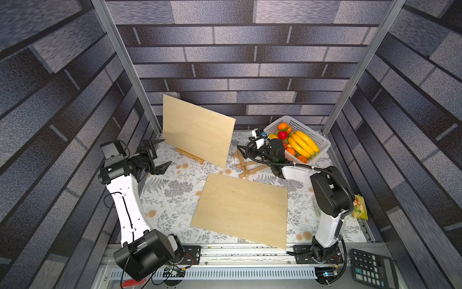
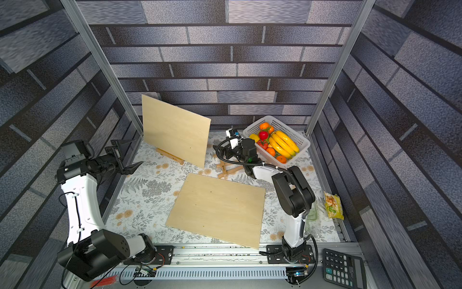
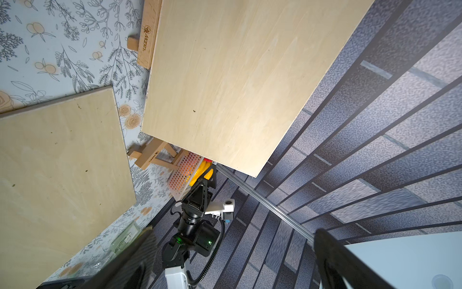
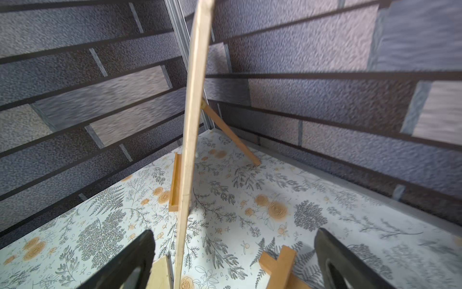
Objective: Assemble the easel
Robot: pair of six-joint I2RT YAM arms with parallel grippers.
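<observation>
A plywood board stands tilted at the back left on a wooden easel; in the right wrist view its edge runs upright, a leg behind it. A second board lies flat at the front centre. Crossed wooden pieces lie right of the standing board. My left gripper is open, left of the standing board, holding nothing. My right gripper is open, just right of that board's edge, near the crossed pieces.
A grey basket of fruit sits at the back right. A yellow packet lies at the right edge, and a calculator at the front right. The left middle of the table is clear.
</observation>
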